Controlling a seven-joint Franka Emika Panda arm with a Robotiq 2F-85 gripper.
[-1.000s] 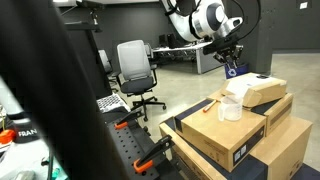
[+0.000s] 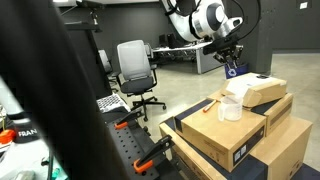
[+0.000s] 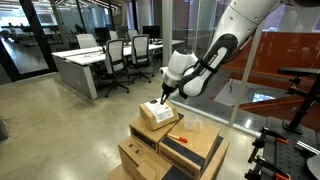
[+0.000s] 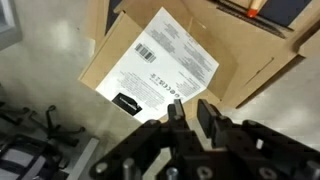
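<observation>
My gripper stands open in the wrist view, its two dark fingers apart with nothing between them. Below it is a cardboard box with a large white label (image 4: 160, 68) bearing a barcode. In exterior view 1 the gripper (image 2: 231, 62) hangs above and behind the box tops, clear of them. A whitish, see-through container (image 2: 231, 107) stands on the nearer cardboard box (image 2: 215, 128). An orange, stick-like item (image 2: 209, 105) lies beside the container. Part of an orange item (image 4: 254, 8) shows at the wrist view's top edge.
A smaller box (image 3: 157, 113) with a white top rests on the boxes behind the container. An office chair (image 2: 138, 70) is at the back left, with more chairs and desks farther off. Open floor (image 3: 60, 135) lies beside the boxes.
</observation>
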